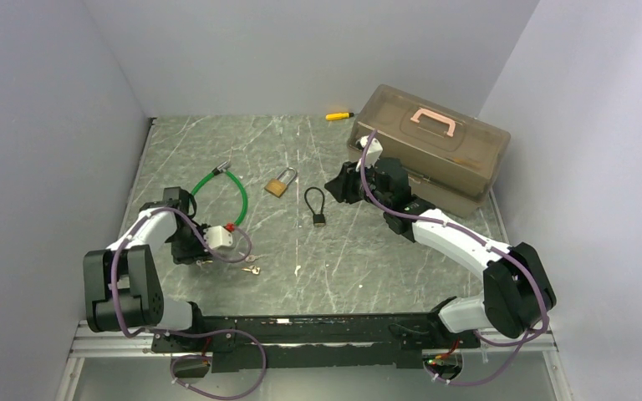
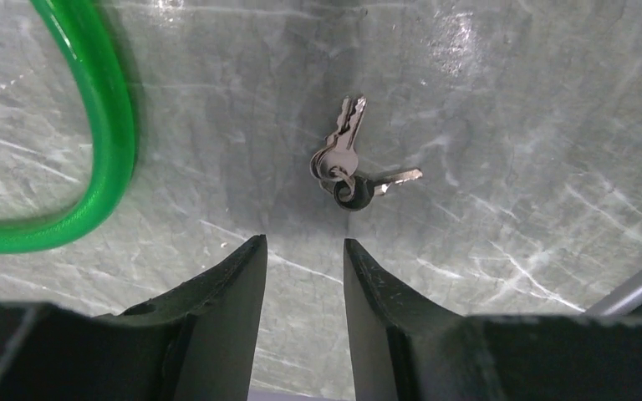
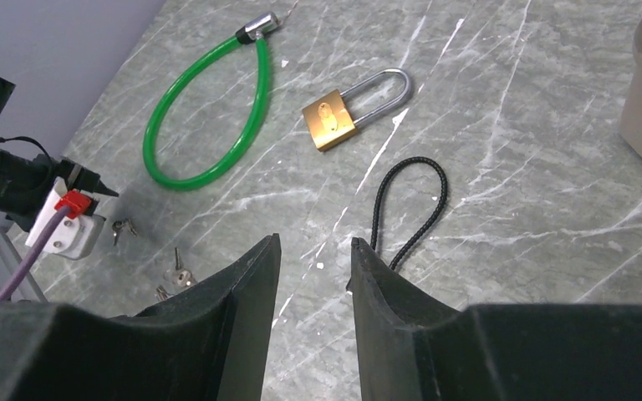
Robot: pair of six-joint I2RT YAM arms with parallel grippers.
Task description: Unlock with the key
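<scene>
Above a bunch of keys (image 2: 343, 163) on a ring hangs my left gripper, its fingers apart and empty; the keys lie flat on the table, just ahead of the fingertips. Two more bunches of keys (image 1: 252, 270) lie to its right in the top view. A brass padlock (image 1: 277, 186) with a steel shackle rests near the table's middle, its shackle in the body as far as I can tell. The black cable lock (image 1: 318, 219) and the green cable lock (image 1: 242, 196) lie nearby. Over the right half, my right gripper holds nothing and stands open.
At the back right stands a large brown toolbox (image 1: 435, 125), close behind my right arm. A yellow-handled tool (image 1: 339, 116) lies at the back edge. The table's front middle is bare.
</scene>
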